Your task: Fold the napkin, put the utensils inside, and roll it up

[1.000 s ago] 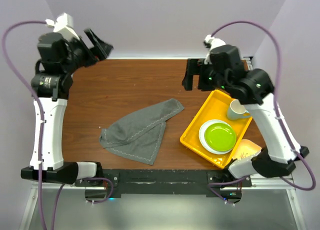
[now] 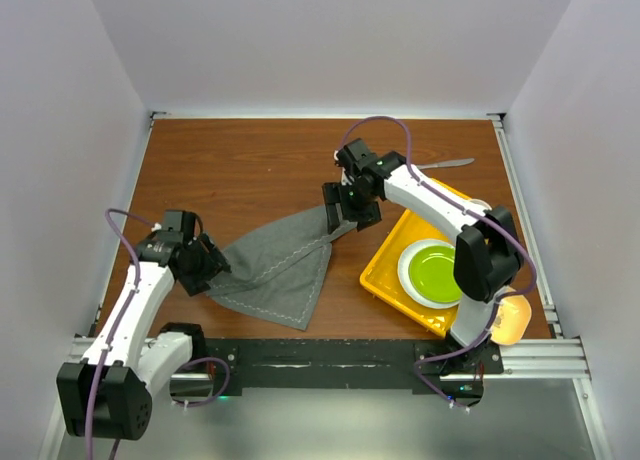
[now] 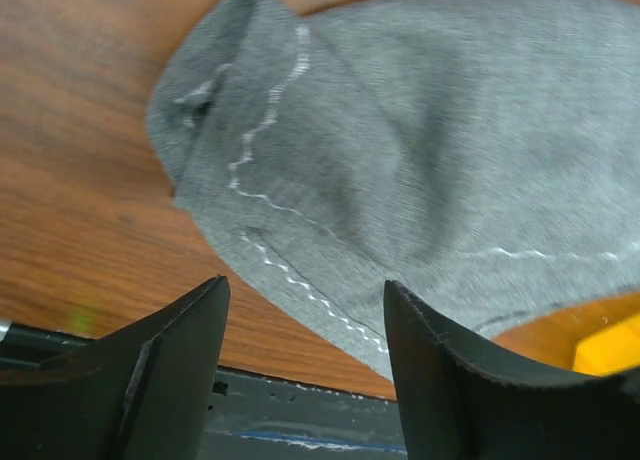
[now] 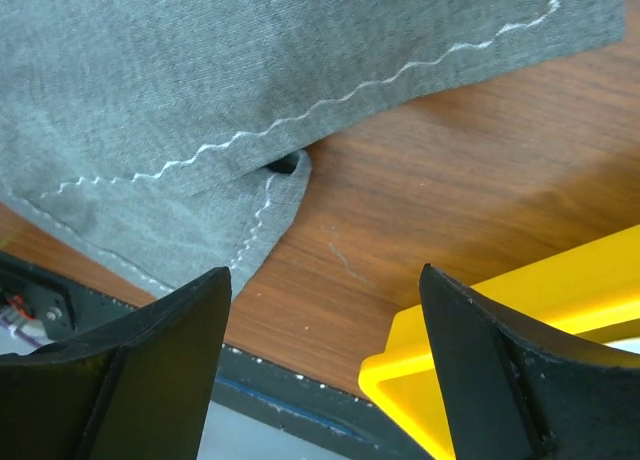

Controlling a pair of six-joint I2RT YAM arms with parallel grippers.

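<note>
The grey napkin (image 2: 281,270) with white stitching lies folded unevenly on the wooden table. My left gripper (image 2: 212,262) is low over the napkin's left end; in the left wrist view its fingers stand apart at the napkin's edge (image 3: 280,150), holding nothing visible. My right gripper (image 2: 342,205) is over the napkin's upper right end; in the right wrist view its fingers are apart, with cloth (image 4: 240,70) and table ahead of them. A knife (image 2: 448,163) lies at the back right, partly hidden by the right arm.
A yellow tray (image 2: 385,288) with a green plate (image 2: 432,272) on a white plate stands right of the napkin, partly under the right arm. An orange piece (image 2: 510,322) is at front right. The back left of the table is clear.
Both grippers have come down toward the napkin, the left one forward to its left end, the right one leftward to its upper right end. The napkin looks unchanged.
</note>
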